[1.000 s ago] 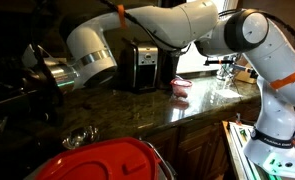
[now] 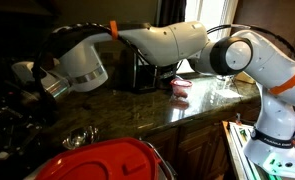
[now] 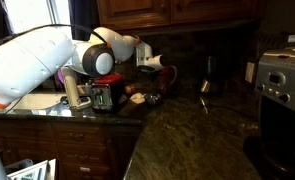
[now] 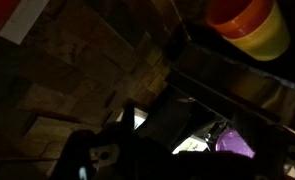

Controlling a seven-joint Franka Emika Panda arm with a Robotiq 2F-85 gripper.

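Note:
My gripper is a dark shape along the bottom of the wrist view, too dim to tell open from shut. In the first exterior view its tips are lost in the dark at the left, beyond the arm's white wrist (image 2: 84,74). Up in the wrist view's top right corner are rounded orange and yellow containers (image 4: 259,35), close together. A purple round thing (image 4: 234,143) shows lower down on the right. Whether anything lies between the fingers is hidden by shadow.
A large red round tray or lid (image 2: 102,162) fills the foreground, with a shiny metal bowl (image 2: 80,137) behind it. A pink item (image 2: 181,88) lies on the counter. An appliance (image 3: 283,88) stands far right; much of the dark countertop (image 3: 187,145) is bare.
The arm's wrist has come down and slightly left in the first exterior view. The tray, bowl and pink item have stayed where they were.

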